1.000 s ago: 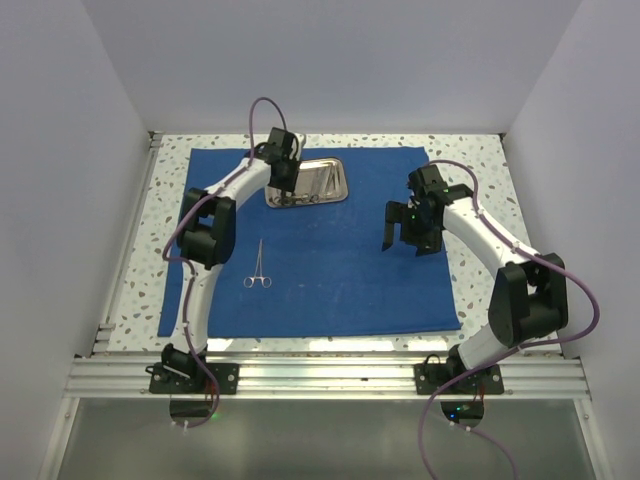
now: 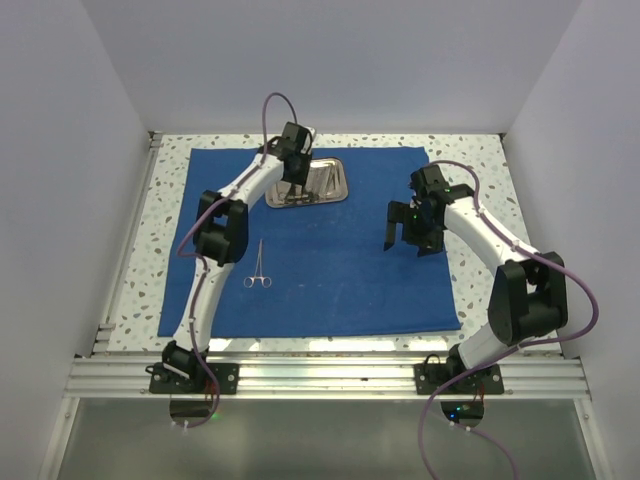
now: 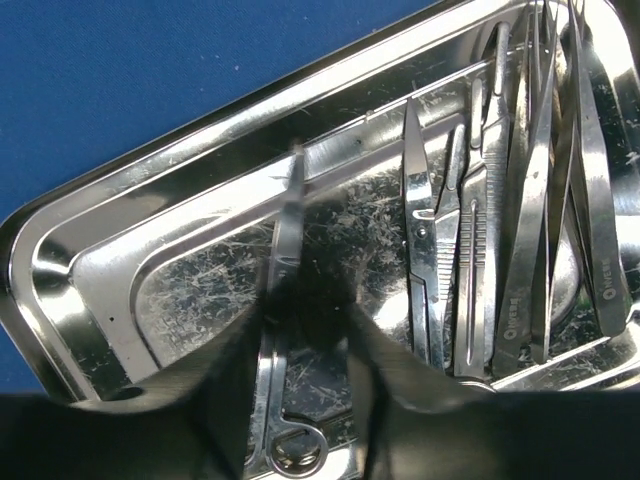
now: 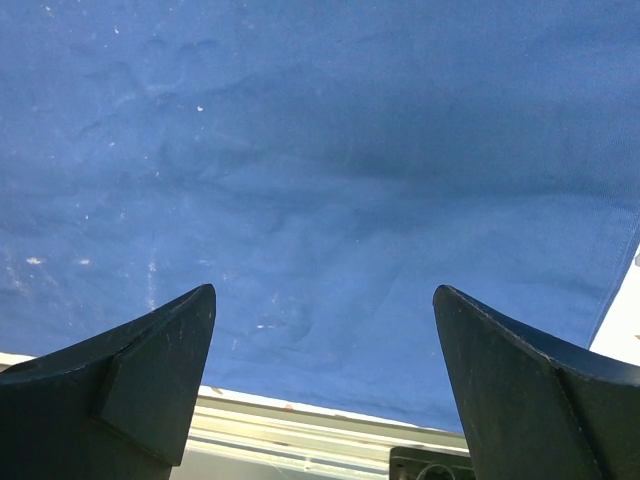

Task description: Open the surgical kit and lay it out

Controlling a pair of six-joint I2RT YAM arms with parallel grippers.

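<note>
The metal tray lies on the blue cloth at the back, left of centre. My left gripper is over it, its blurred fingers part open. A ring-handled instrument runs under or beside the left finger, which hides its middle; no grip on it shows. Right of it in the tray lie a slim pointed instrument, scalpel handles and several tweezers. A ring-handled clamp rests on the cloth, left of centre. My right gripper stands wide open over bare cloth, empty.
The blue cloth is bare across its middle and right side. Speckled table shows around it. A metal rail runs along the front, and pale walls stand at both sides.
My left gripper has moved a little to the right over the tray. The right arm has barely moved, and the clamp on the cloth lies where it was.
</note>
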